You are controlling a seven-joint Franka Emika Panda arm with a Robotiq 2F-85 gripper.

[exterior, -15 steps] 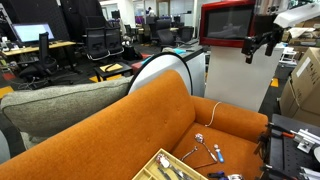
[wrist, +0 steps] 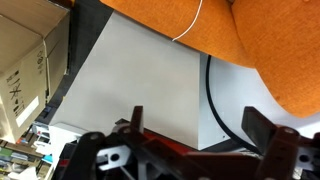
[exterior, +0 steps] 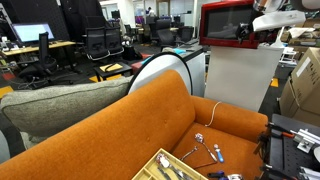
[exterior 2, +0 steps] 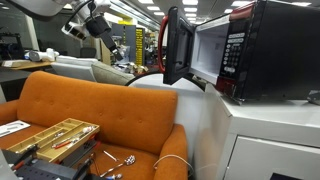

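My gripper stands open in the wrist view, its two dark fingers wide apart and nothing between them. High at the right of exterior view 1, the gripper [exterior: 246, 34] is in front of the red-edged microwave [exterior: 222, 22]. From the other side, the gripper [exterior 2: 108, 34] hangs at the upper left, apart in the picture from the microwave door [exterior 2: 178, 46]. That door is swung open, with its curved red handle [exterior 2: 162, 34] toward the arm. The lit microwave cavity [exterior 2: 211, 46] shows behind it. Whether the gripper is close to the door in depth, I cannot tell.
The microwave stands on a white cabinet [exterior 2: 265, 125]. Below the arm is an orange couch [exterior 2: 130, 108]; a wooden organizer [exterior 2: 72, 128] with utensils is before it. Several small tools and a white cable [exterior: 213, 113] lie on the seat. Cardboard boxes [wrist: 20, 65] are at the left of the wrist view.
In exterior view 1 my gripper has risen and shifted left, from beside the white cabinet to in front of the microwave. The couch and the items on it have not moved.
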